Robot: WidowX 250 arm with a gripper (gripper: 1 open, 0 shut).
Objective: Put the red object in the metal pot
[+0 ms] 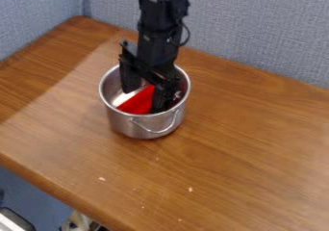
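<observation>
The red object (138, 102) lies inside the metal pot (144, 125), low between its walls, with part of it hidden by the fingers and the rim. From above, my black gripper (145, 94) reaches down into the pot, right at the red object. Its dark fingers stand some way apart, but whether they press on the object is not clear, as the tips blend into the shadowed inside. The pot is upright on the table, with its wire handle hanging at the front.
The wooden table (251, 139) is clear to the right and left of the pot. A grey-blue partition (264, 33) runs along the back. Beyond the table's front left edge, a grey-and-white object shows at the lower corner.
</observation>
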